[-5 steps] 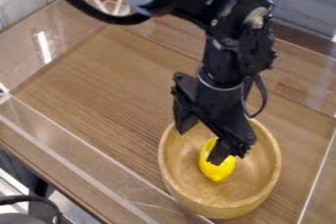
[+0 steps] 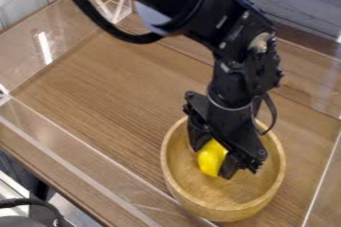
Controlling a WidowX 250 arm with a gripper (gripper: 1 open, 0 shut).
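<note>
My black gripper (image 2: 224,141) reaches down from the top into a tan oval bowl (image 2: 224,203) near the bottom right of the view. Its fingers sit around a small yellow object (image 2: 212,161) inside the bowl, covering part of it. I cannot tell whether they are closed on it.
The wooden tabletop (image 2: 94,102) is clear to the left and behind the bowl. Clear rims or walls edge the table at left and back. A black cable shows at the lower left.
The gripper has moved lower into the bowl over the yellow object, which now shows slightly higher in the view and more covered by the fingers.
</note>
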